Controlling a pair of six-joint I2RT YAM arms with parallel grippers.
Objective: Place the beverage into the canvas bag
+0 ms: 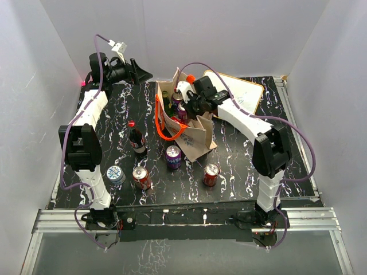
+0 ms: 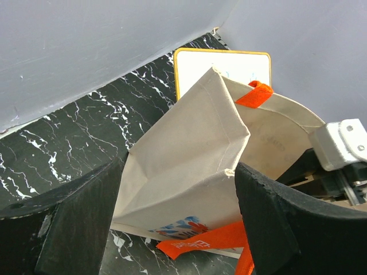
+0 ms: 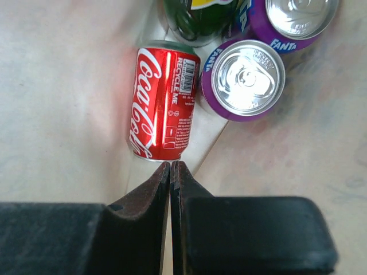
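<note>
The open canvas bag (image 1: 195,140) stands upper centre with orange straps. My right gripper is inside it, shut, with nothing visible between its tips, just short of a lying Coca-Cola can (image 3: 163,100); Fanta cans (image 3: 246,80) and a green bottle (image 3: 198,17) are beside that can. My left gripper (image 1: 137,71) is open, outside the bag at the upper left. Outside stand a cola bottle (image 1: 137,140), a purple can (image 1: 173,158), two red cans (image 1: 141,178) (image 1: 210,175) and a blue-lidded round item (image 1: 115,175).
A whiteboard (image 1: 246,91) lies behind the bag at the right. Grey walls surround the black marble table (image 1: 126,203). Bare tabletop shows at the left rear and right front.
</note>
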